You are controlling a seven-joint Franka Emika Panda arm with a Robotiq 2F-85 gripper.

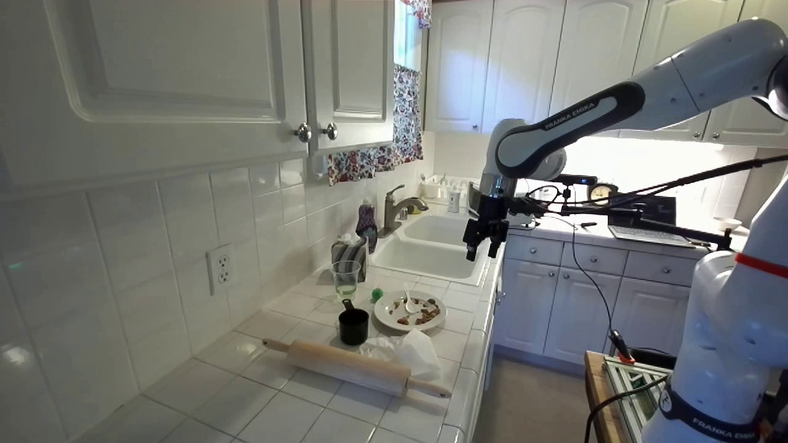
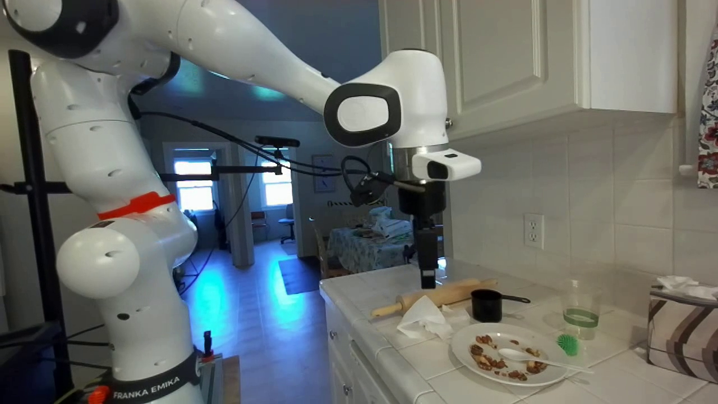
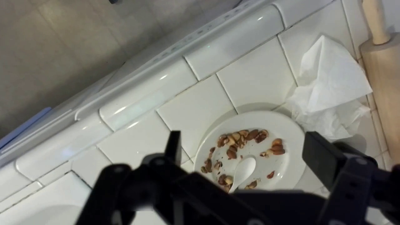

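My gripper (image 1: 482,253) hangs open in the air near the counter's front edge, with nothing between its fingers. In the wrist view the white plate (image 3: 287,176) shows beyond and between the parted fingers. Nut pieces (image 3: 232,144) lie scattered on the plate, and a white plastic spoon (image 3: 244,170) rests among them. Crumpled white paper (image 2: 427,319) sits beside the plate. A wooden rolling pin (image 1: 347,363) and a black measuring cup (image 1: 354,327) are close by on the tiles. The spoon's handle is partly hidden by my gripper in the wrist view.
A green bristly ball (image 2: 567,344), a clear cup (image 2: 581,313) and a striped tissue box (image 2: 683,333) stand towards the wall. The white sink (image 1: 428,247) lies further along. Overhead cabinets (image 1: 354,74) hang above the counter. Bare tiles (image 1: 244,399) lie near the rolling pin.
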